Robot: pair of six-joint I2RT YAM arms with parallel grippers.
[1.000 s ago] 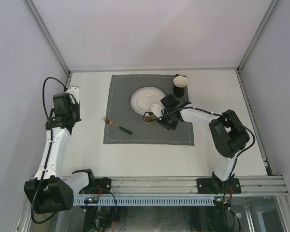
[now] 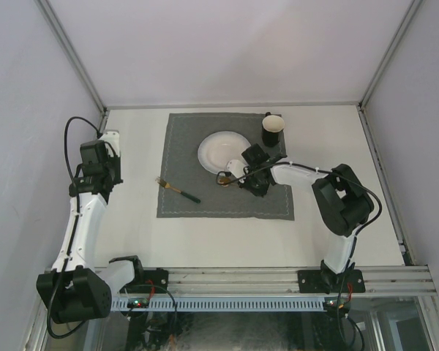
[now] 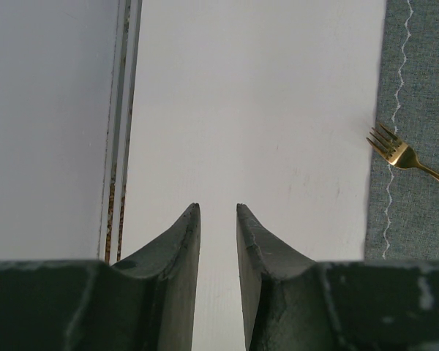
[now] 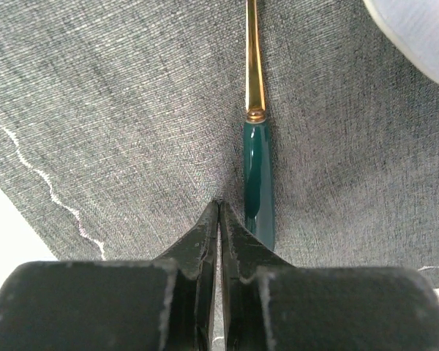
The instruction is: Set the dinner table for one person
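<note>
In the right wrist view my right gripper is shut with nothing between its fingers. The spoon's green handle [image 4: 258, 175] lies on the mat just right of those fingertips, outside them; its bowl shows as a gold patch [image 2: 224, 180] in the top view. The white plate [image 2: 218, 152] sits on the grey placemat [image 2: 186, 139]. A green-handled gold fork [image 2: 178, 190] lies slanted on the mat's left part. Away to the left, my left gripper stands open and empty over bare table; the fork's tines [image 3: 384, 144] are to its right.
A black mug [image 2: 271, 130] with a pale inside stands at the mat's back right corner. Bare white table surrounds the mat, with clear room in front of it. Walls enclose the left, back and right sides.
The right arm has shifted slightly. Its gripper has closed next to the spoon's green handle and missed it. The left arm, plate, mug and fork have stayed put.
</note>
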